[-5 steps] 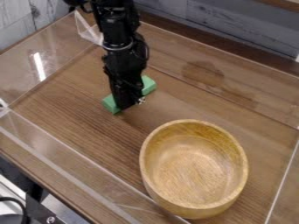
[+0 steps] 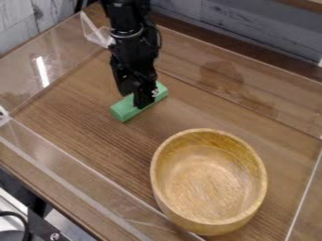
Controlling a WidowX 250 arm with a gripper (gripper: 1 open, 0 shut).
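A green rectangular object (image 2: 126, 110) lies diagonally on the wooden table, upper middle of the camera view. My black gripper (image 2: 136, 87) hangs open just above and behind it, and hides part of it. I cannot tell whether the fingers touch it. A large cream oval bowl (image 2: 208, 176) stands at the lower right.
The wooden table (image 2: 75, 141) is mostly clear to the left and right of the green object. Dark cables lie at the lower left edge.
My gripper has risen and moved back from low over the green object, uncovering more of it. The bowl has not moved.
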